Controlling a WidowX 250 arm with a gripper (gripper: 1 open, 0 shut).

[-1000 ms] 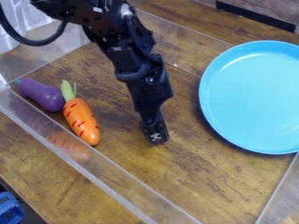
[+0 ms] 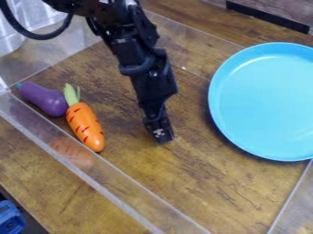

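The black arm reaches down from the top of the view, its gripper (image 2: pixel 159 133) low over the wooden surface between the vegetables and the plate. Whether its fingers are apart or closed is hard to tell. On the left, an orange toy carrot (image 2: pixel 84 123) with a green top lies beside a purple eggplant (image 2: pixel 44 99). A large light-blue plate (image 2: pixel 263 101) takes up the right side, apart from the gripper.
Clear plastic walls (image 2: pixel 86 171) border the wooden work area (image 2: pixel 196 187). A blue object (image 2: pixel 6 218) sits at the lower left corner. Bare wood is free below the gripper.
The arm and gripper have shifted slightly. The carrot, eggplant and plate stay where they were.
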